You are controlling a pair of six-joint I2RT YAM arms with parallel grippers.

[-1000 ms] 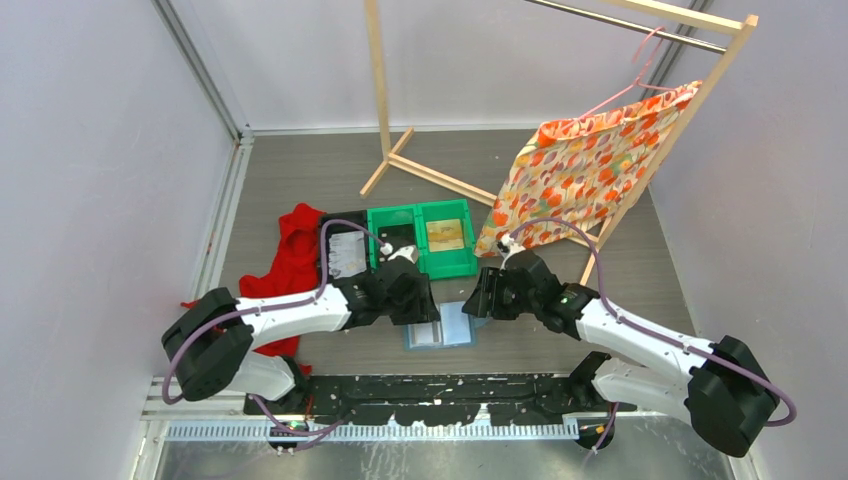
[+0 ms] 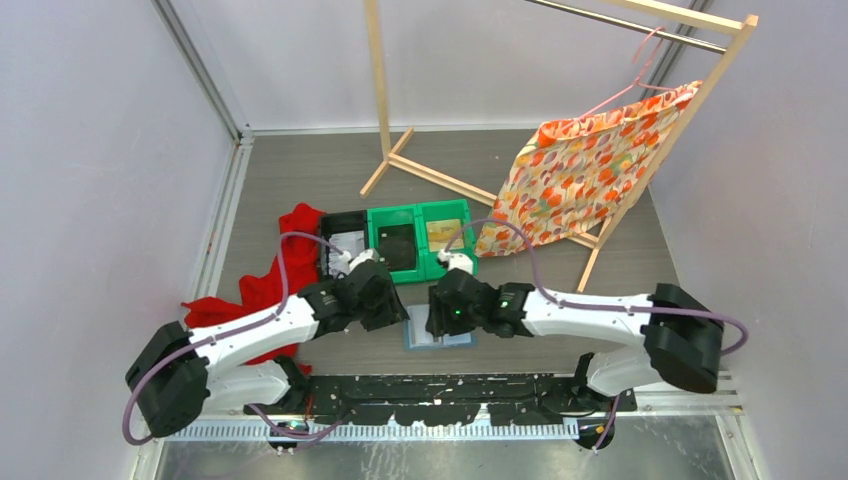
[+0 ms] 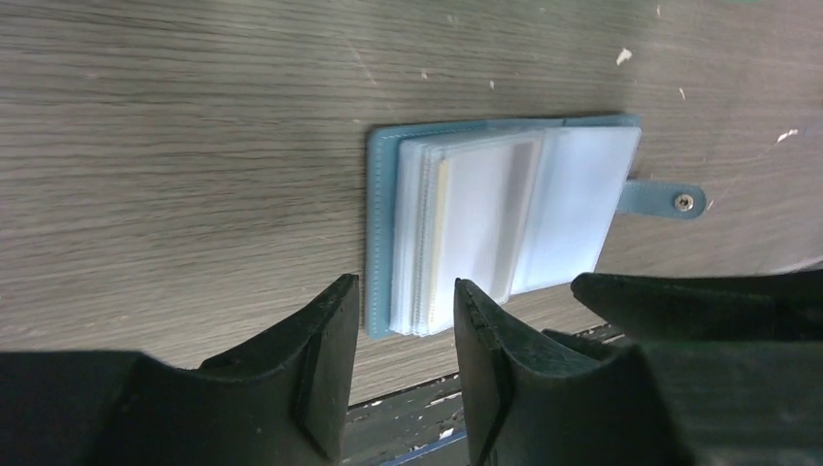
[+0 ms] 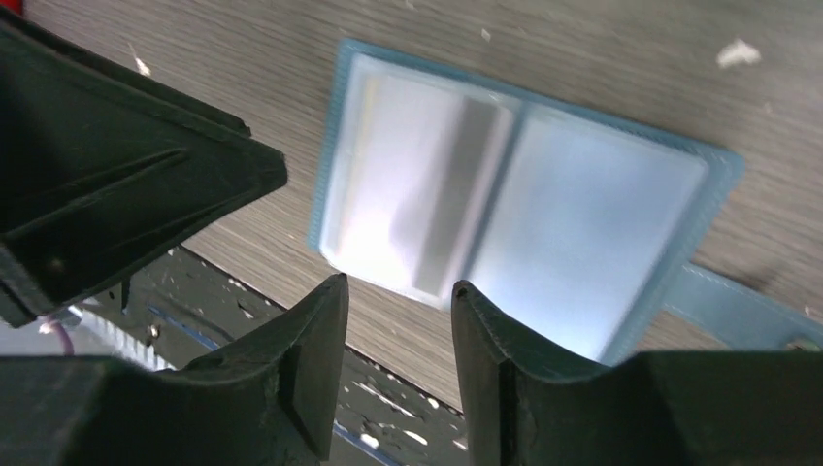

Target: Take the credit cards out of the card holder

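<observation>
The blue card holder (image 3: pixel 379 233) lies spread open on the table, its clear sleeves (image 3: pixel 476 228) stacked on the left half and a pale panel (image 4: pixel 587 223) on the right. A strap with a snap (image 3: pixel 660 199) sticks out to its right. Over the holder's left end hangs my left gripper, partly open, nothing between its fingers. My right gripper is above the holder's middle, also partly open and empty. In the right wrist view the left gripper's dark fingers (image 4: pixel 194 175) come in close on the left. Separate cards cannot be made out in the sleeves.
Behind the arms stand a green open case (image 2: pixel 441 210) and a black tray (image 2: pixel 345 220). Red cloth (image 2: pixel 265 290) lies at the left. A wooden rack (image 2: pixel 440 180) with a patterned cloth (image 2: pixel 590 170) occupies the back right. The two grippers are close together.
My right gripper has moved left over the holder. The left gripper has drawn back to the left. The holder lies in the same place.
</observation>
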